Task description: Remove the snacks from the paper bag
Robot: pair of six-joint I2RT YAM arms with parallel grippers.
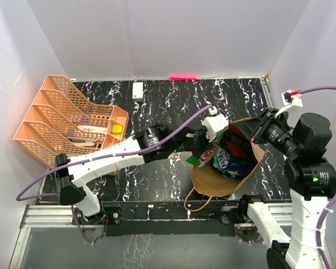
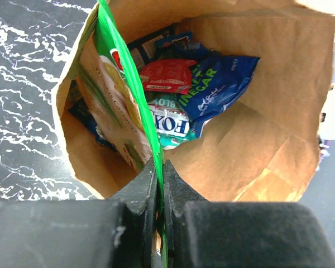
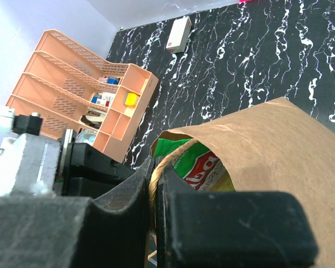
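Note:
The brown paper bag [image 1: 213,184] leans open at the right of the table. Pinched along its edge in my left gripper is a green snack packet, its lower part still inside the bag mouth; white lettering on a red patch shows on the packet in the right wrist view [image 3: 204,167]. Deeper in the bag lie a blue packet [image 2: 218,86], a red packet [image 2: 166,76] and a teal-and-white packet [image 2: 170,121]. My right gripper is shut on the bag's twisted cord handle [image 3: 168,157], at the bag's rim.
An orange divided basket [image 1: 50,126] stands at the left, with a yellow item [image 1: 117,129] and other small things inside. A small white box [image 1: 138,91] lies near the back wall. Dark marbled tabletop [image 1: 162,106] is clear between basket and bag.

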